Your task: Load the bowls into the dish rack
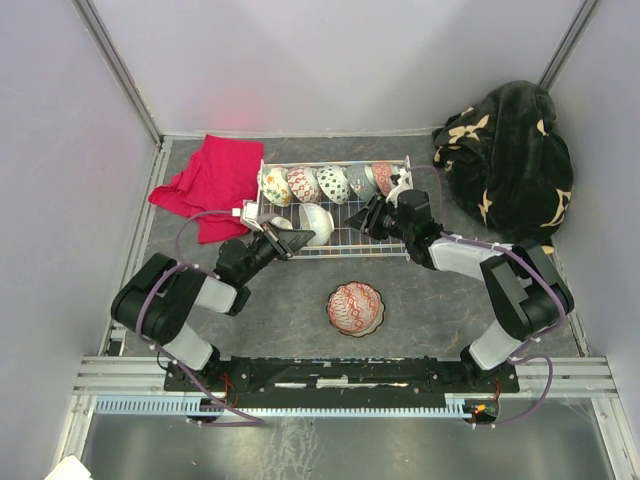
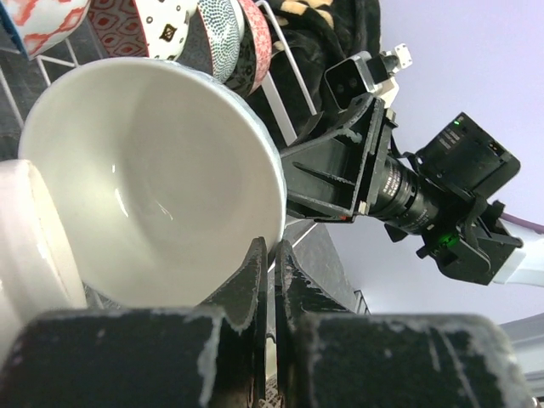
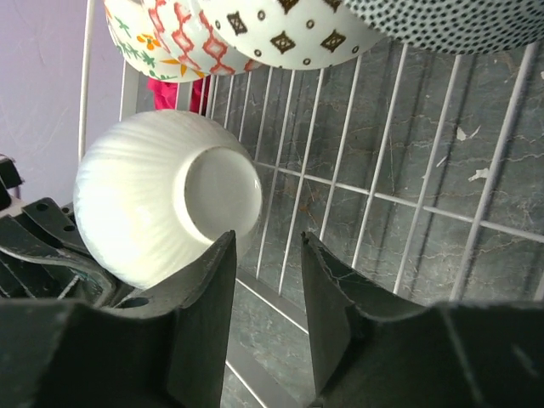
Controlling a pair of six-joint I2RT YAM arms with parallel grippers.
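Observation:
My left gripper is shut on the rim of a white bowl (image 1: 318, 222), which stands tilted on its side in the front of the dish rack (image 1: 385, 252). The left wrist view looks into this bowl, and the right wrist view shows its base. Another white bowl (image 2: 32, 246) is left of it, mostly hidden in the top view. Along the rack's back row lean several patterned bowls (image 1: 332, 183). Over the rack's right half my right gripper stands open, nothing between its fingers. Nested red-patterned bowls (image 1: 355, 307) sit on the table in front.
A red cloth (image 1: 215, 185) lies left of the rack, and a dark fleece blanket (image 1: 510, 160) is heaped at the back right. The rack's front right wires are bare below my right gripper. Table space around the nested bowls is free.

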